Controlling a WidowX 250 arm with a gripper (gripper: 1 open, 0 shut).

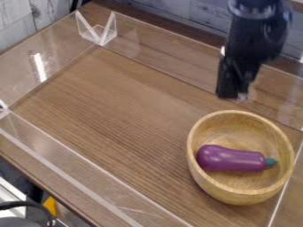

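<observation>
A purple eggplant (pixel 229 158) with a green tip lies in a round wooden bowl (pixel 236 193) at the lower right. The dark gripper (pixel 249 80) is raised above and behind the bowl, motion-blurred, with its fingers pointing down; nothing clear shows between them, and how far apart they stand is hard to tell.
The wooden counter (pixel 106 115) is clear across the middle and left. A clear plastic piece (pixel 97 28) stands at the back left. Dark cables lie at the lower left edge.
</observation>
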